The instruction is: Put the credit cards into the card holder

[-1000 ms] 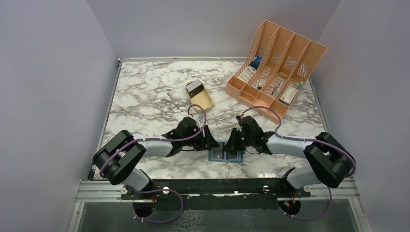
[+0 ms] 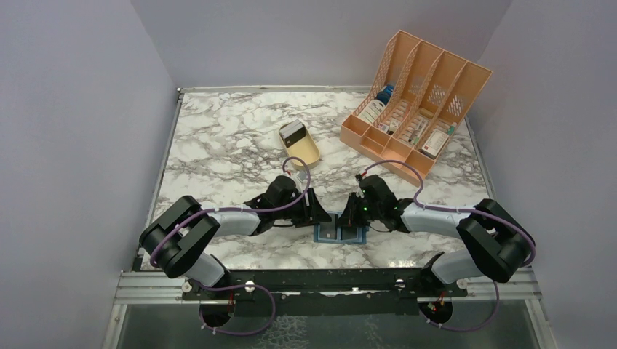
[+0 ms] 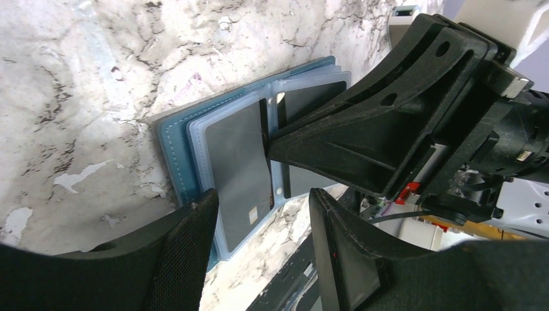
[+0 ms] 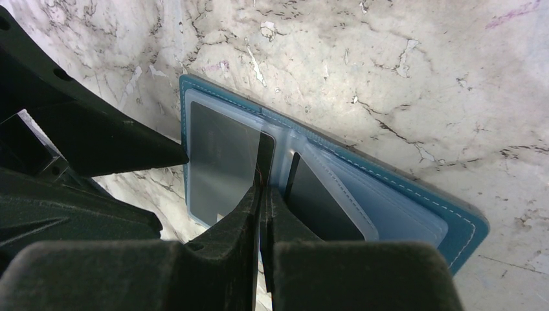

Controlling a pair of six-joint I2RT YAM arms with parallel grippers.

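Note:
The blue card holder (image 2: 327, 238) lies open on the marble between both grippers, dark cards (image 3: 236, 175) behind its clear sleeves. My left gripper is open over the holder's left side, nothing visible between its fingers. My right gripper is shut at the middle of the holder, apparently on a sleeve edge; exactly what it grips is hard to tell.
A small yellow tray (image 2: 307, 153) with cards stands behind the holder. A peach organiser (image 2: 385, 156) with assorted items is at the back right. The back left of the table is clear.

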